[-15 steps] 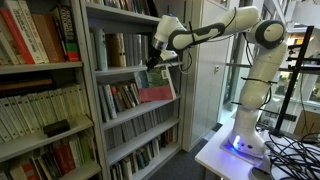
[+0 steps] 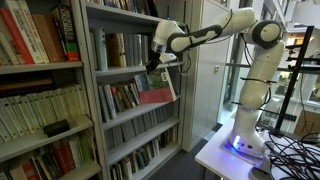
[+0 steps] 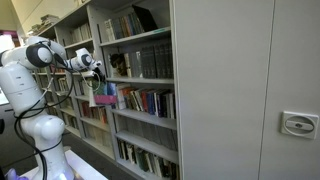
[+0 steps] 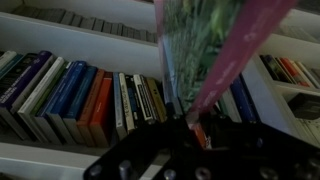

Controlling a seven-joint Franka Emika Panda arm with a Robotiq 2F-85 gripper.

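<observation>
A thin book (image 2: 155, 96) with a pink-red and greenish cover hangs from my gripper (image 2: 155, 67) in front of the bookshelf. From the other side, in exterior view 2, its pink part (image 3: 104, 100) shows just below the gripper (image 3: 98, 78). Seen by the wrist camera, the book (image 4: 207, 55) stretches up and away from the fingers, blurred and very close. My gripper is shut on its near end; the fingertips are dark and hard to make out. Part of the shelf behind is hidden by the book.
Upright books (image 4: 72, 95) fill a shelf left of the held book in the wrist view, some leaning. The bookshelf's white upright (image 2: 92, 95) stands left of the arm. A white table (image 2: 222, 158) lies by the robot's base.
</observation>
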